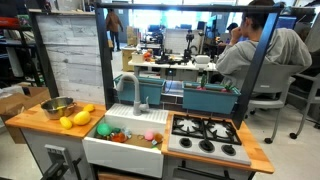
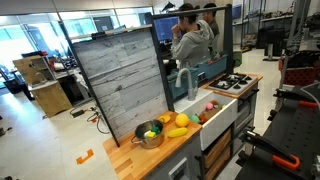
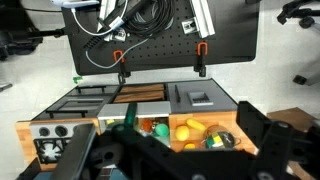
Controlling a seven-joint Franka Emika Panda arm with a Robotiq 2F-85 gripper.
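Observation:
In the wrist view my gripper hangs high over the toy kitchen, its dark fingers spread apart with nothing between them. A metal pot (image 1: 58,108) stands on the left wooden counter; in exterior view 2 something green and yellow shows inside the pot (image 2: 147,142). Beside it lie several yellow items, among them a rounded yellow one (image 2: 181,120) and a longer yellow one (image 2: 177,132). The white sink (image 1: 124,157) holds several coloured toy items, including a pink one (image 1: 150,135). The gripper touches none of these.
A grey faucet (image 1: 139,90) rises behind the sink. The stove (image 1: 205,133) with black grates is on the right counter. A black table (image 2: 285,130) with orange-handled clamps stands before the kitchen. Dark frame posts and a grey plank panel (image 1: 75,50) border the counter.

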